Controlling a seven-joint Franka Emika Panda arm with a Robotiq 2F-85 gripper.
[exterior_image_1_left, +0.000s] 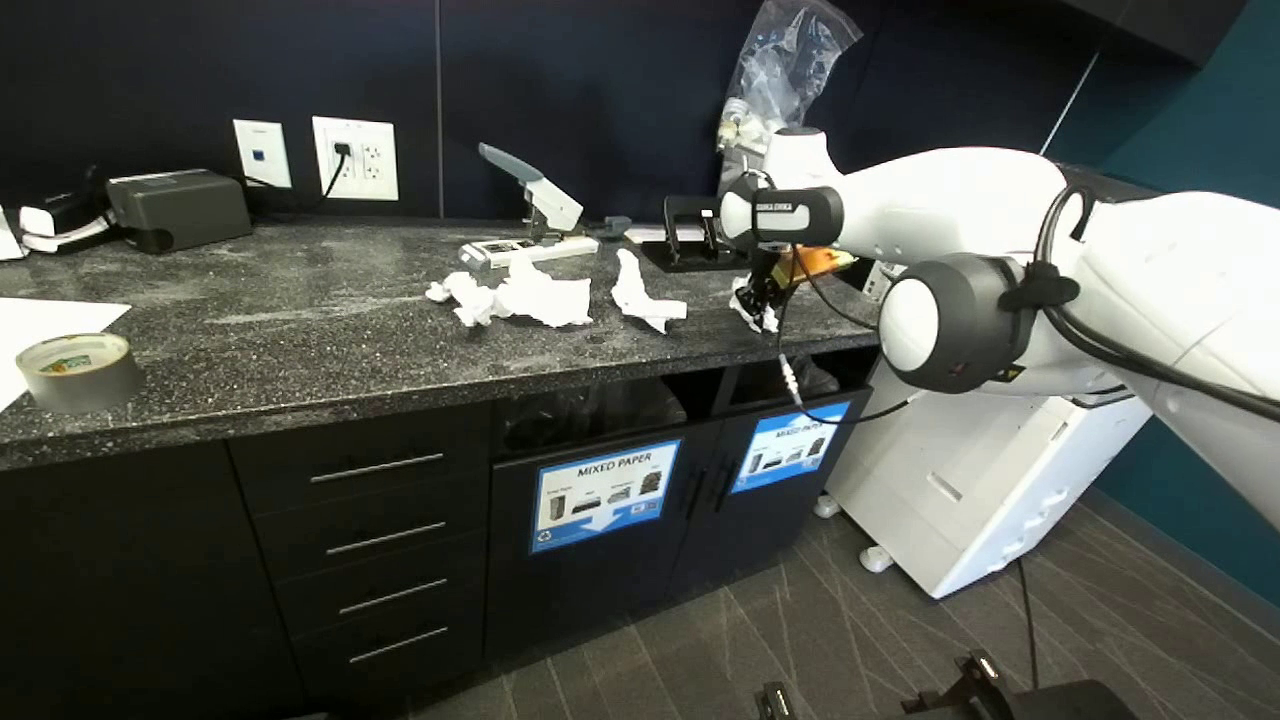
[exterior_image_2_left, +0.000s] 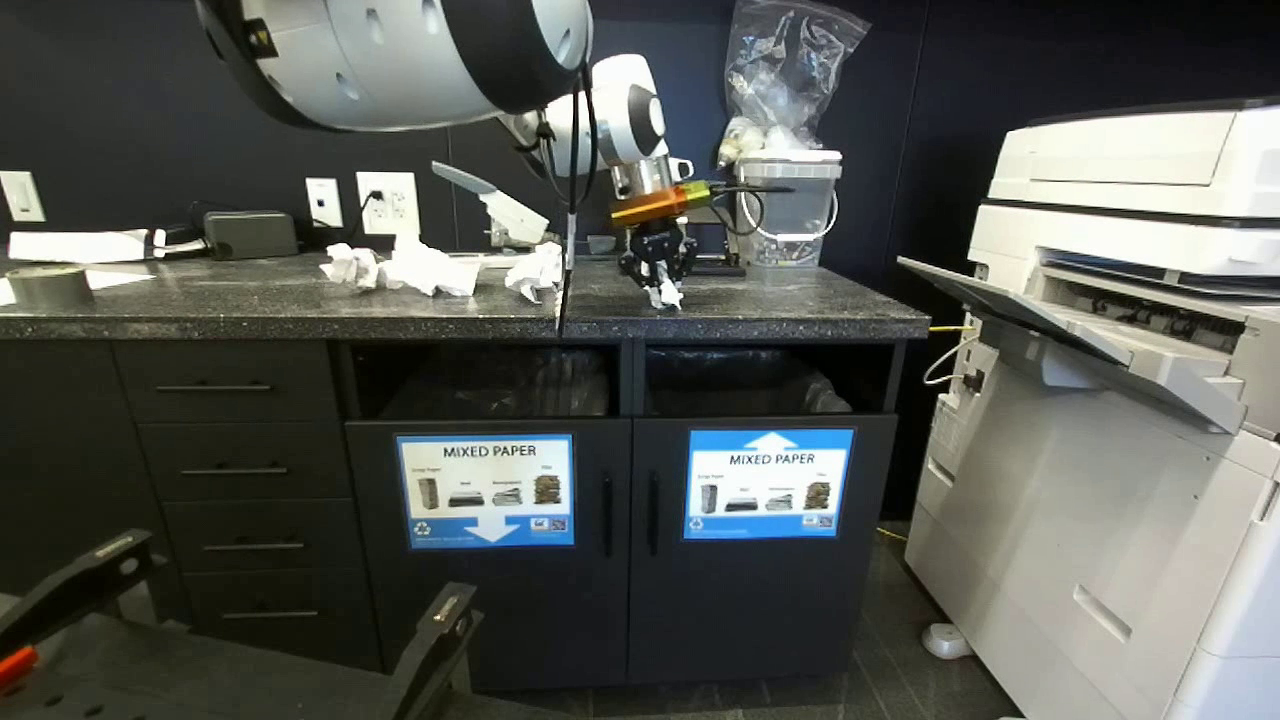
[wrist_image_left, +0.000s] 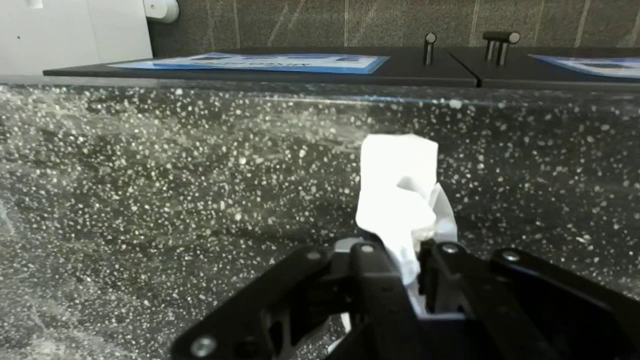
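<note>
My gripper is shut on a crumpled white paper (wrist_image_left: 397, 186), which sticks out past the fingertips over the dark speckled counter (wrist_image_left: 240, 174). In the second exterior view the gripper (exterior_image_2_left: 660, 270) points down near the counter's front edge, the held paper (exterior_image_2_left: 663, 294) at its tips. Whether that paper touches the counter I cannot tell. To the left lie more crumpled papers: a single piece (exterior_image_1_left: 644, 294) closest to the gripper, a larger one (exterior_image_1_left: 543, 294), and a small one (exterior_image_1_left: 468, 298) touching or close beside it.
Two open bin slots (exterior_image_2_left: 744, 378) sit below the counter, above "MIXED PAPER" doors. Behind the papers stands a stapler (exterior_image_1_left: 542, 210); a black hole punch (exterior_image_1_left: 696, 234) and a clear bucket (exterior_image_2_left: 788, 204) are at the back. A tape roll (exterior_image_1_left: 78, 372) lies far left; a printer (exterior_image_2_left: 1116, 360) stands right.
</note>
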